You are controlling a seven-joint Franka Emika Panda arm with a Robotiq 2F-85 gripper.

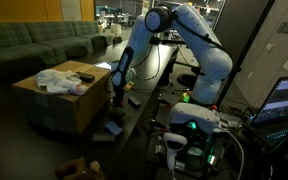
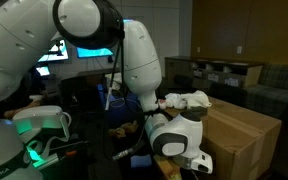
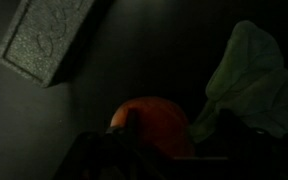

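A round orange-red object (image 3: 156, 122) shows low in the wrist view, close to my gripper. The fingers are dark shapes at the bottom of that view and stand apart, with the orange object across the gap. Whether they touch it is too dark to tell. On the right lies a green leaf-shaped piece (image 3: 252, 82), partly covered by the finger on that side. A grey block (image 3: 46, 38) is at the upper left, clear of the fingers. In exterior view 2 the white arm (image 2: 179, 137) reaches down beside the cardboard box.
The cardboard box (image 1: 59, 106) stands right beside the arm, with white cloth (image 1: 59, 80) on top. A blue-grey item (image 1: 114, 128) and a brown item (image 1: 79, 170) lie on the dark surface. A laptop (image 1: 280, 108) is at the far right.
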